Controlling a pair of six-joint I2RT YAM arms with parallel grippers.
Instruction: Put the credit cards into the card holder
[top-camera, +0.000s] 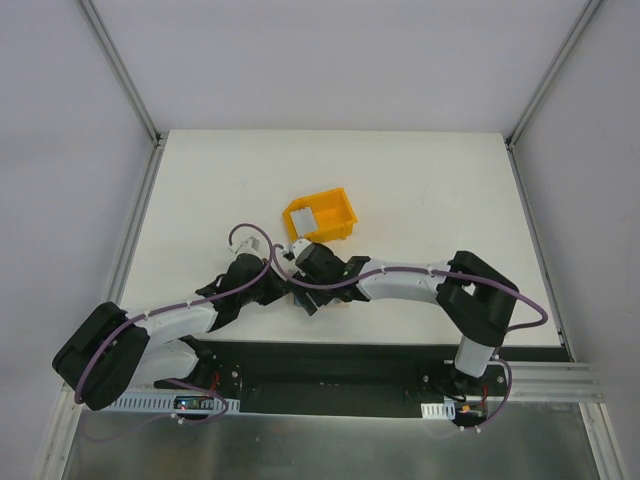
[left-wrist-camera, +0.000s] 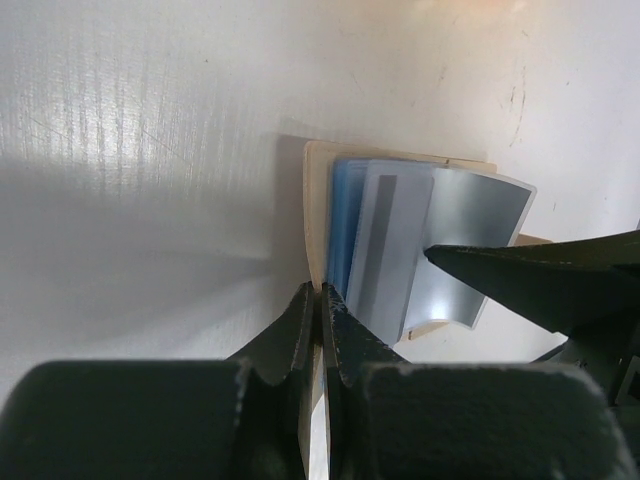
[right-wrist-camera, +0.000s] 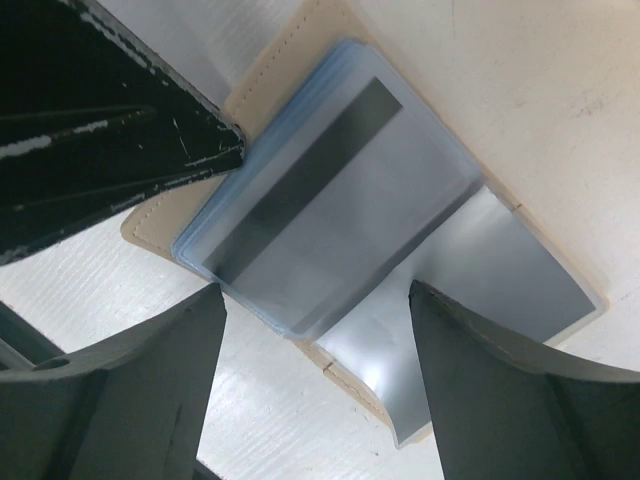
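Observation:
The tan card holder (left-wrist-camera: 318, 215) lies spread on the table, with clear bluish sleeves (right-wrist-camera: 330, 200), one bearing a dark stripe, and a raised silvery sleeve page (right-wrist-camera: 480, 270) beside them. My left gripper is shut on the holder's tan edge, a thin strip between its fingertips. Over the sleeves, my right gripper stands open, its fingers spread on either side of the striped sleeve's lower part. One of its fingers (left-wrist-camera: 500, 265) appears by the silvery page in the left wrist view. In the top view the arms mostly cover the holder. A whitish card (top-camera: 304, 220) lies in the orange box.
The orange box (top-camera: 346, 226) stands just behind the grippers. Both arms are close together at the holder. The white table (top-camera: 430, 180) is free at the back and to the right.

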